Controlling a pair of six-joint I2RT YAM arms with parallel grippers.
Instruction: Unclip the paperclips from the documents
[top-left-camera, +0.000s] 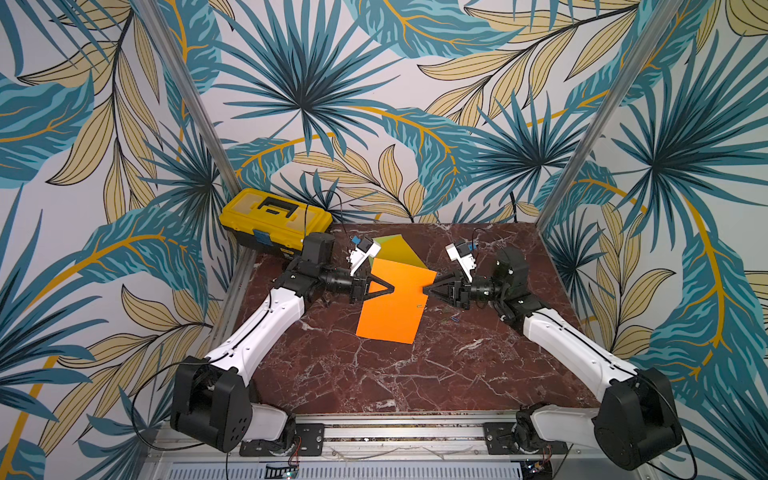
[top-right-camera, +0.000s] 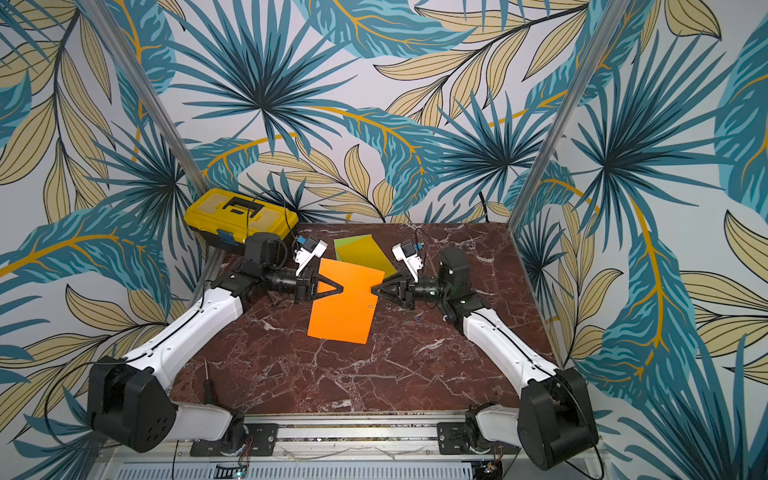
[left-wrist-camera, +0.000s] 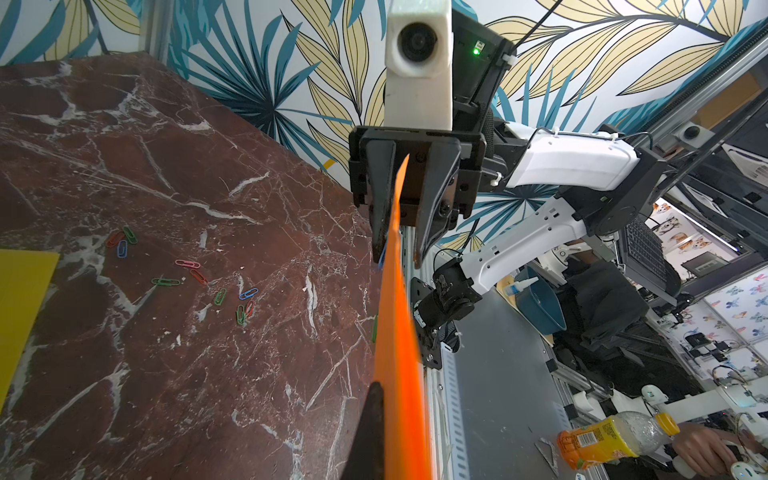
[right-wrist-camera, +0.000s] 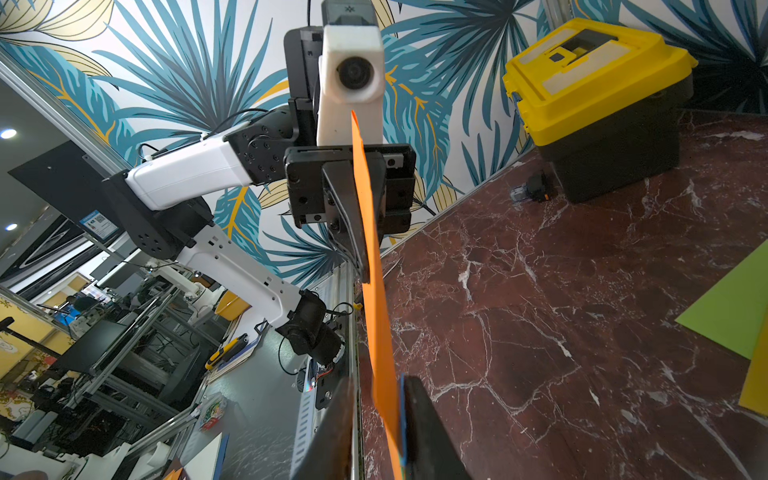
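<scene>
An orange sheet (top-left-camera: 397, 312) is held up between the two grippers, edge-on in both wrist views. My left gripper (top-left-camera: 390, 292) is shut on it. My right gripper (top-left-camera: 425, 288) is at the sheet's right edge; in the right wrist view its fingers are blurred around that edge, with something blue beside the orange. A small clip (top-left-camera: 419, 305) shows on the sheet's right side below the right gripper. Several loose coloured paperclips (left-wrist-camera: 186, 264) lie on the marble table.
A yellow sheet (top-right-camera: 368, 252) and a green sheet (right-wrist-camera: 724, 304) lie at the back middle. A yellow toolbox (top-left-camera: 276, 216) stands at the back left, and a screwdriver (top-right-camera: 209, 388) lies at the front left. The front middle of the table (top-left-camera: 384, 376) is clear.
</scene>
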